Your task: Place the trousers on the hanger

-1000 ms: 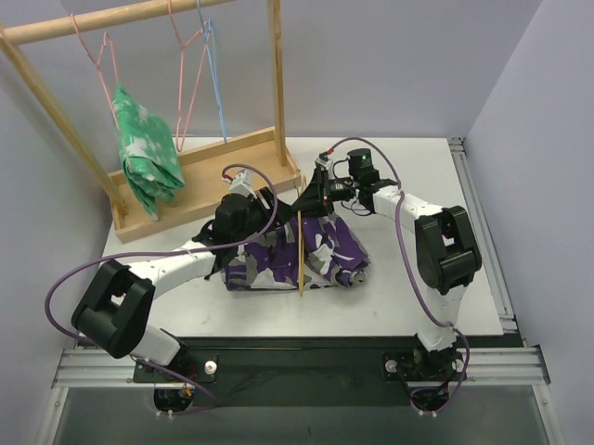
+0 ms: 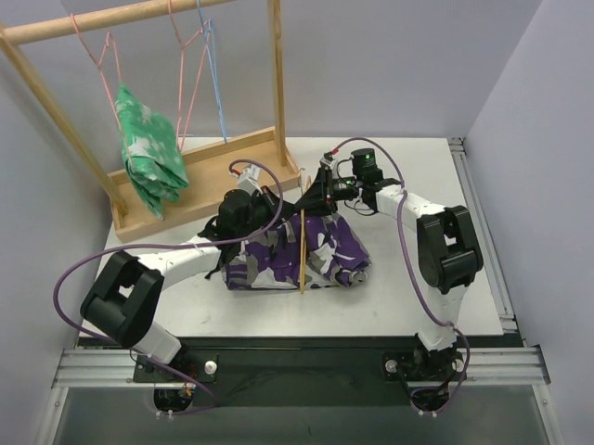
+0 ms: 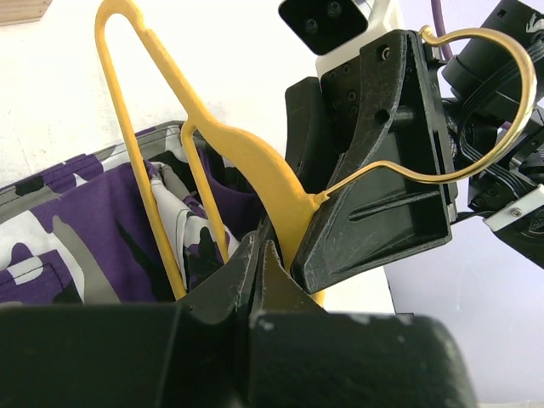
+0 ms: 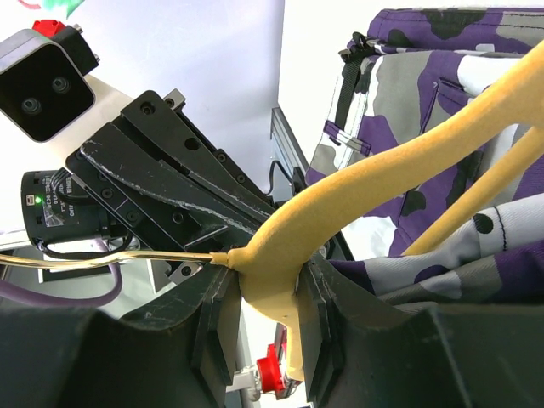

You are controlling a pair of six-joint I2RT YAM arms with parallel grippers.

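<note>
Purple, grey and white camouflage trousers [image 2: 264, 264] lie folded on the table beneath both arms. A yellow hanger [image 2: 303, 255] stands across their middle, its hook [image 3: 489, 38] pointing toward the right arm in the left wrist view. My right gripper is shut on the hanger's neck. Close to that neck, my left gripper has its fingertips together, and nothing shows between them. Fabric [image 3: 183, 234] shows between the hanger's bars; whether it passes through the hanger I cannot tell. Both grippers hide part of the hanger from above.
At the back left stands a wooden rack [image 2: 200, 176] with a top rail [image 2: 102, 20]. A green garment [image 2: 148, 148] hangs there beside an empty pink hanger [image 2: 192, 83] and a blue hanger [image 2: 216, 83]. Bare table [image 2: 418, 278] lies to the right.
My left gripper has shifted slightly right, toward the hanger's neck. Its fingers closed there but missed the yellow hanger and caught nothing. The right arm has barely moved and the trousers lie as before. The green garment on the rack sways.
</note>
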